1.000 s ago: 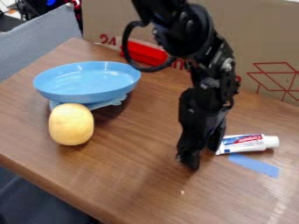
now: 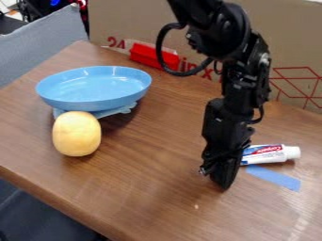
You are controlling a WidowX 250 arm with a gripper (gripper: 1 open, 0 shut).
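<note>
My black gripper point(image 2: 217, 175) points down at the wooden table, its tip low beside the left end of a white toothpaste tube point(image 2: 270, 154). The gripper looks shut, with nothing seen between its fingers; its body hides part of the tube's left end. A light blue plate point(image 2: 94, 87) sits at the left on a blue support, with a yellow potato-like object point(image 2: 77, 134) just in front of it.
A red object point(image 2: 153, 55) lies at the back before a cardboard box point(image 2: 292, 56). Blue tape point(image 2: 280, 177) is on the table at the right. The middle and front of the table point(image 2: 145, 198) are clear.
My gripper has shifted a little to the right and its tip has moved slightly lower over the last second. The tube, plate and yellow object look unmoved.
</note>
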